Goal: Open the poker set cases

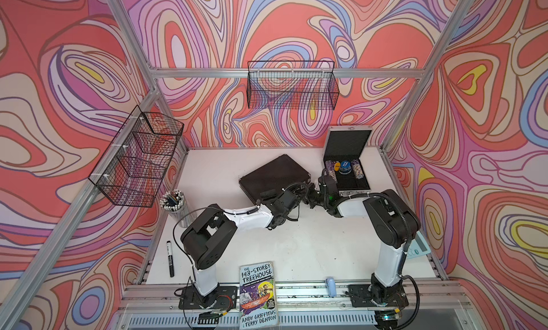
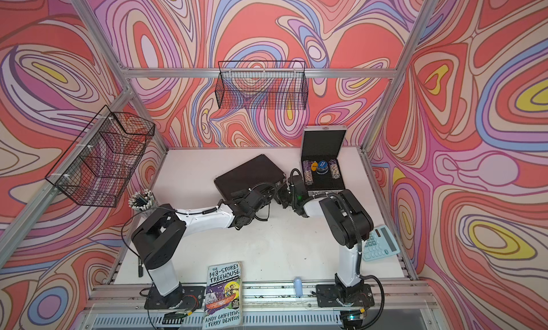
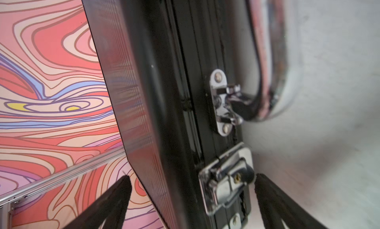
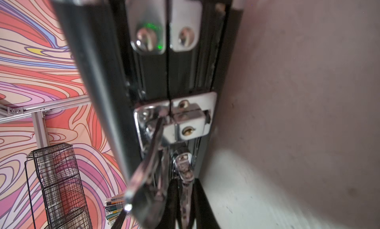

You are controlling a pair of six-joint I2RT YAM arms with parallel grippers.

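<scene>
A black case [image 1: 274,174] lies closed and slanted on the table's middle. The other case [image 1: 354,180] stands open at the back right, lid up, with poker chips inside. At the closed case's front edge, my left gripper is open; a metal latch [image 3: 227,179] shows between its fingers, and the handle [image 3: 273,70] lies further up. In the right wrist view my right gripper is shut at the same edge, just below a latch [image 4: 174,118]. A blurred shiny metal piece [image 4: 148,177] sticks out there. Nothing clearly shows gripped.
A book [image 1: 258,295] lies at the front edge, with a pen cup [image 1: 174,201] and marker [image 1: 170,258] at the left. A calculator [image 2: 380,242] sits at the right. The front middle of the table is clear. Both grippers are close together.
</scene>
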